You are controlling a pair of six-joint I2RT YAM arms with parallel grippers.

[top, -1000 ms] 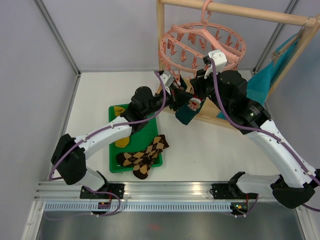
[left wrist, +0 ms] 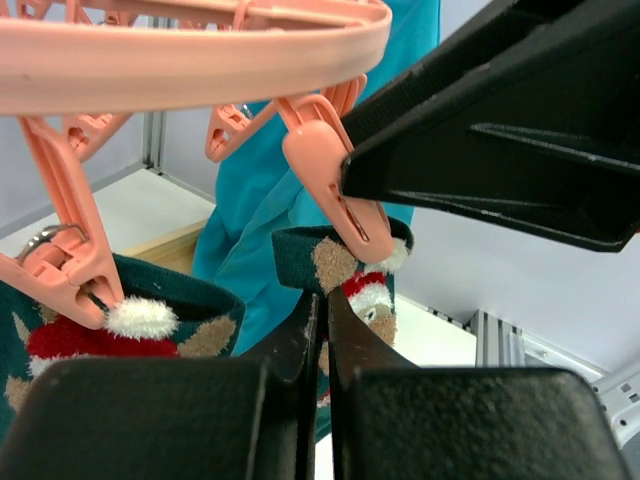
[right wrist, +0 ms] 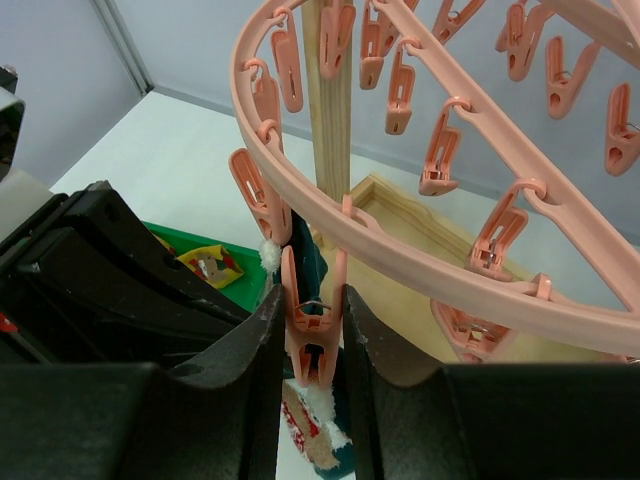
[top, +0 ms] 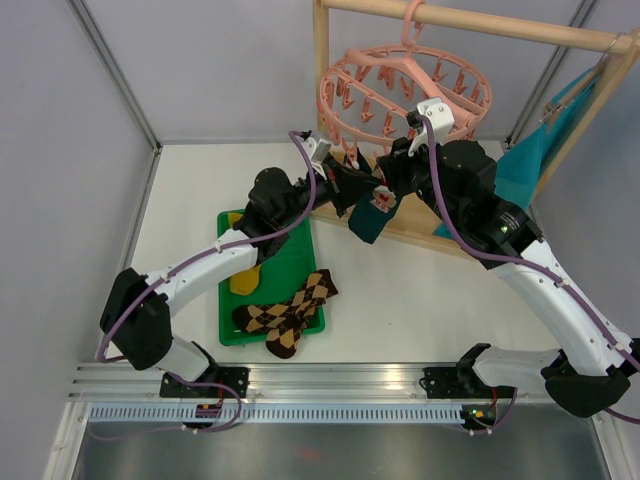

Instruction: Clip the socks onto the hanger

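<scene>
The pink round hanger (top: 405, 95) hangs from a wooden rod at the upper right. In the right wrist view, my right gripper is shut on a pink clip (right wrist: 313, 345) at the hanger's rim. Below, my left gripper is shut on a dark green sock (left wrist: 300, 258) with a red and white pattern, its cuff up at the clip's mouth (left wrist: 368, 240). Whether the cuff sits between the clip's jaws is hard to tell. Another green sock (left wrist: 205, 310) hangs at a neighbouring clip (left wrist: 80, 265). From above, both grippers meet under the hanger's front rim.
A green tray (top: 292, 268) on the left of the white table holds a yellow sock (top: 245, 280) and brown-black argyle socks (top: 287, 315). Teal cloth (top: 520, 175) hangs on the frame's right side. Several empty clips (right wrist: 400, 95) dangle from the hanger. The front middle of the table is clear.
My left wrist has swung to the left, with its fingertips staying near the clip. The lower part of the sock has shifted slightly. The right arm looks still.
</scene>
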